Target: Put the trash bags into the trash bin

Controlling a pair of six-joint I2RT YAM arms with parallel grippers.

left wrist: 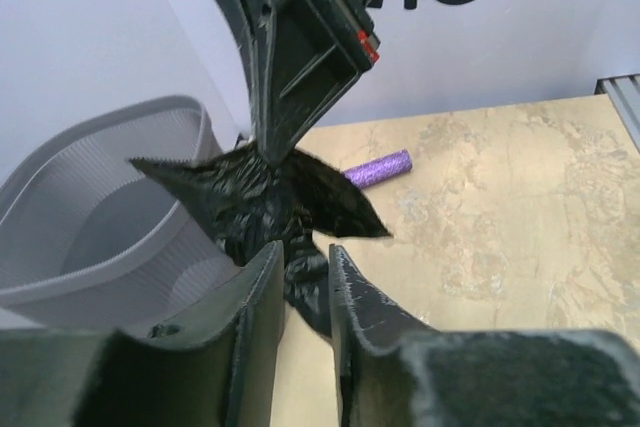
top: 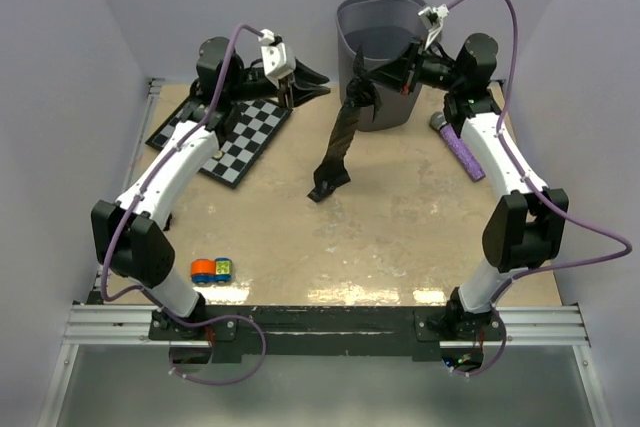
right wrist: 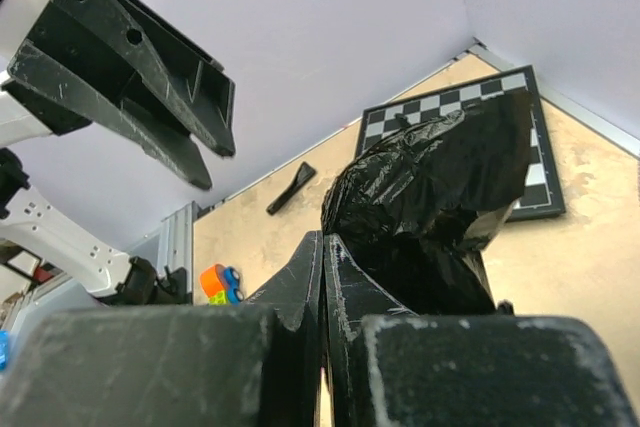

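Observation:
A black trash bag hangs from my right gripper, whose fingers are closed on its gathered top. In the right wrist view the bag spreads out just beyond the shut fingertips. The grey trash bin stands at the back, and the bag is in front of it, outside the rim. My left gripper is to the left of the bag, clear of it, its fingers apart and empty. From the left wrist, the bag appears ahead of those fingers, pinched by the right gripper's tip.
A checkered board lies at the back left. A purple cylinder rests right of the bin. Small orange and blue-green items sit at the front left. The middle and front of the table are otherwise free.

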